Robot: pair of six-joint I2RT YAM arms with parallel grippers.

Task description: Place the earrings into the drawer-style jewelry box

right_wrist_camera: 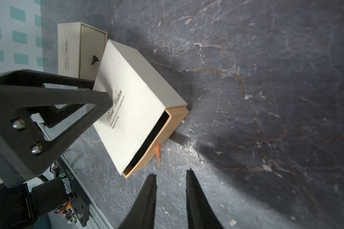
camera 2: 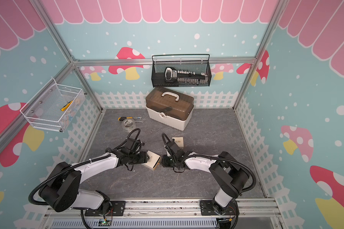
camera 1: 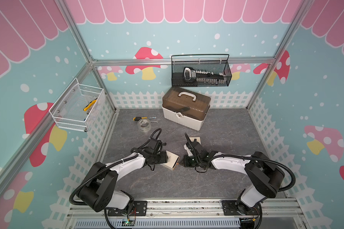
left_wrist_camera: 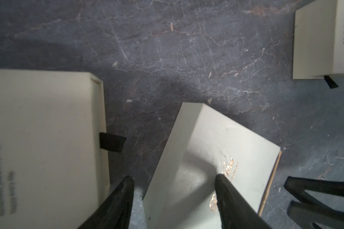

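A cream drawer-style box (camera 1: 170,159) with a tan drawer and an orange tab (right_wrist_camera: 157,153) lies at the front middle. In the left wrist view my left gripper is part open, one finger over the box's top face and the other off its left side. My right gripper hangs beside the tab end, fingers slightly apart with only floor showing between them. Other cream boxes (left_wrist_camera: 42,148) (camera 2: 177,141) lie nearby. I see no earrings.
A brown-lidded case (camera 1: 185,108) stands at the back. A tape roll (camera 1: 144,125) and a screwdriver (camera 1: 139,118) lie at the back left. Wire baskets (camera 1: 200,76) hang on the walls. The right of the table is clear.
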